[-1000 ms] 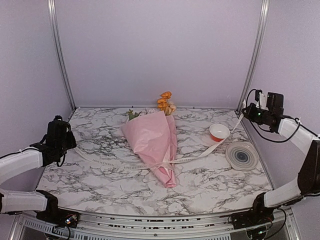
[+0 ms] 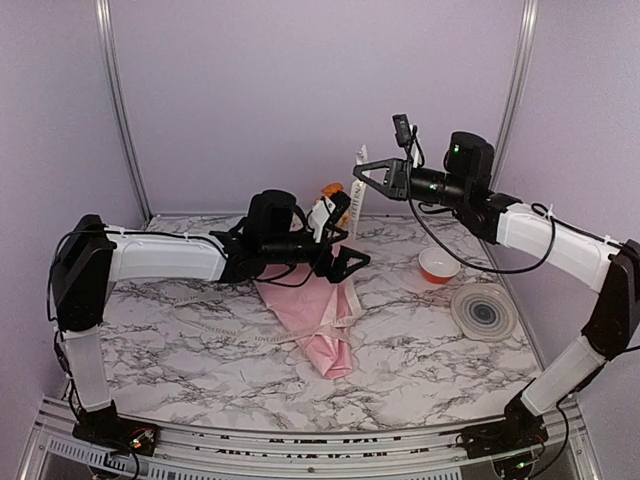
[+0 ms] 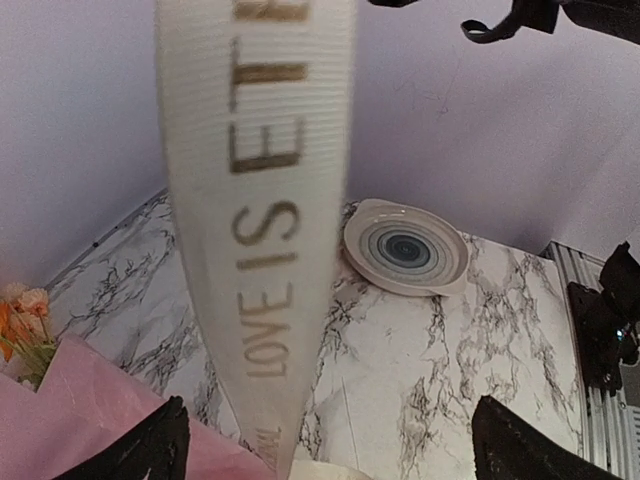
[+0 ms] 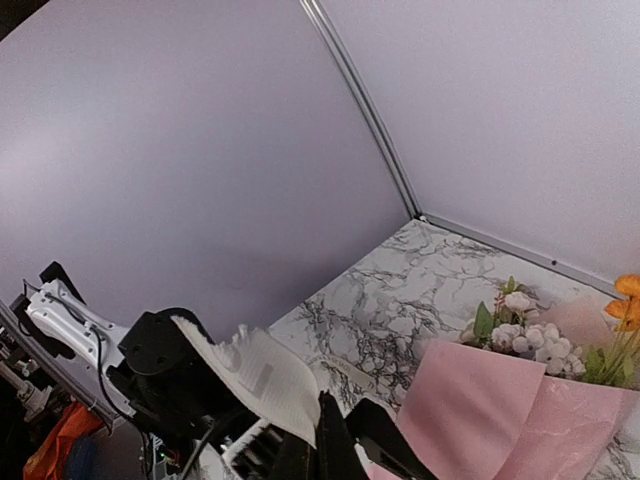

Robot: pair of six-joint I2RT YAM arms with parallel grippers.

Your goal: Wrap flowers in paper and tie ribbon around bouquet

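Observation:
The bouquet in pink wrapping (image 2: 322, 350) lies on the table, its lower end toward the front and orange flowers (image 2: 331, 188) at the back. A white lettered ribbon (image 2: 270, 337) crosses its narrow part. One ribbon end rises to my right gripper (image 2: 361, 172), which is shut on it above the table; the ribbon (image 4: 262, 382) shows at the fingertips in the right wrist view. My left gripper (image 2: 347, 262) hangs over the bouquet, open. In the left wrist view the raised ribbon (image 3: 262, 250) appears between its spread fingers; whether it touches them I cannot tell.
To the right stand a red and white bowl (image 2: 438, 264) and a round clear lid (image 2: 484, 311). White flowers (image 4: 540, 345) show at the wrapping's opening. The table's front and left are mostly clear. Both arms are close together over the middle.
My left gripper has moved right from the left edge to over the bouquet. My right gripper has come left and up, lifting its ribbon end; the other ribbon end lies loose on the left.

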